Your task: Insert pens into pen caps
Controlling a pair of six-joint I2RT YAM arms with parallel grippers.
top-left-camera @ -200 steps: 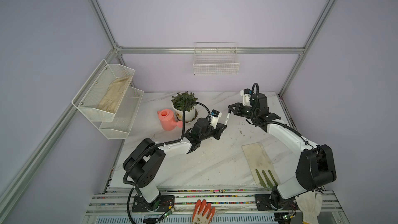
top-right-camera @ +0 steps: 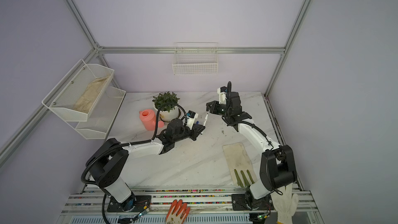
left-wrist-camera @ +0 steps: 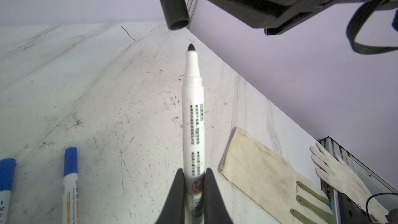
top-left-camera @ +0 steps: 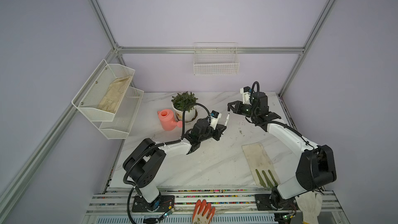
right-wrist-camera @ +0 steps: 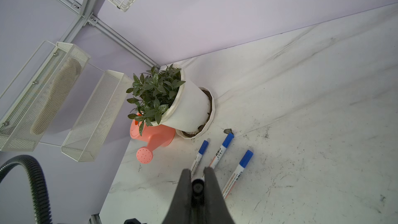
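A white marker pen (left-wrist-camera: 193, 128) with a bare black tip points upward, my left gripper shut on its lower part. Above it hangs a black pen cap (left-wrist-camera: 172, 4), its open end facing down. The cap's mouth sits above and slightly left of the tip in the left wrist view, with a visible gap between them. My right gripper is shut on the cap, whose round end shows between the fingers. Both arms meet over the middle-back of the table, left gripper (top-left-camera: 221, 127) lower, right gripper (top-left-camera: 230, 106) higher.
Several blue-capped markers (right-wrist-camera: 235, 172) lie on the marble table near a potted plant (right-wrist-camera: 188, 103) and a pink watering can (top-left-camera: 167, 119). A beige glove (top-left-camera: 259, 159) rests at the right front. The central front of the table is clear.
The right gripper with the cap has shifted very slightly and risen a little, and the gap above the pen tip looks wider. The left arm has barely moved.
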